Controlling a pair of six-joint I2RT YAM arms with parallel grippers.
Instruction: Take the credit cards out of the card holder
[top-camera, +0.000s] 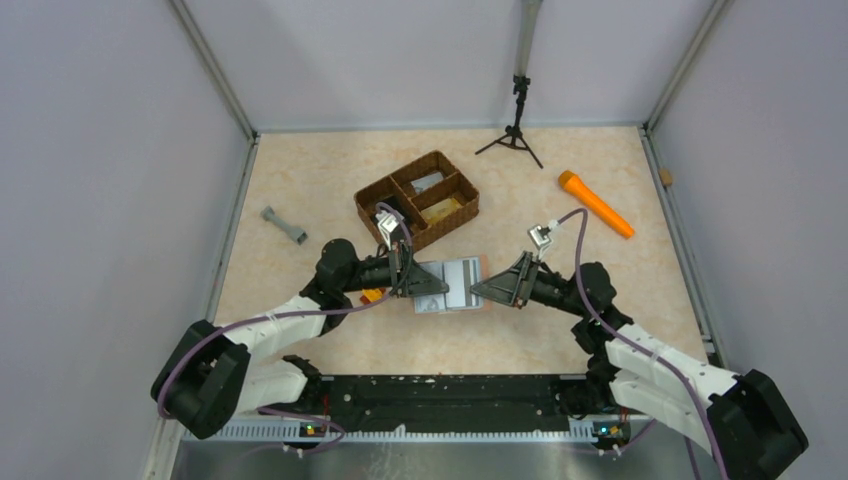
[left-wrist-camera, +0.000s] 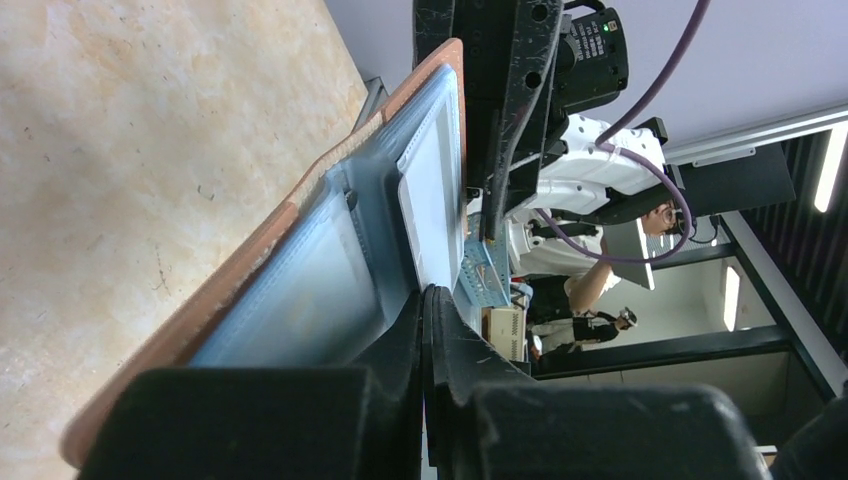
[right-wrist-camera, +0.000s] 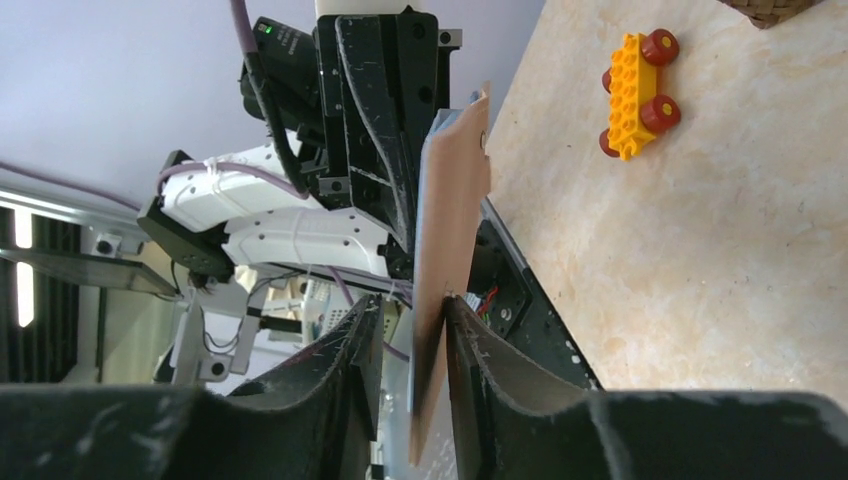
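Note:
The card holder (top-camera: 432, 303) is spread open between my two grippers, clear sleeves on its inner side and a tan cover (right-wrist-camera: 465, 190) behind. A white card (left-wrist-camera: 432, 195) sits at the holder's far half in the left wrist view. My left gripper is shut, its tips meeting the card's near corner; whether that corner is pinched is hard to see. From the other side, my right gripper stands part open around the holder's edge. One of its fingers (right-wrist-camera: 468, 335) touches the cover, while a gap shows on the sleeve side.
Behind the holder stands a divided wicker basket (top-camera: 428, 238) with items inside. A yellow toy block with red wheels (right-wrist-camera: 632, 98) lies near the left arm. An orange microphone (top-camera: 597, 205) is at right, a grey wrench-like tool (top-camera: 284, 226) at left. The front table area is clear.

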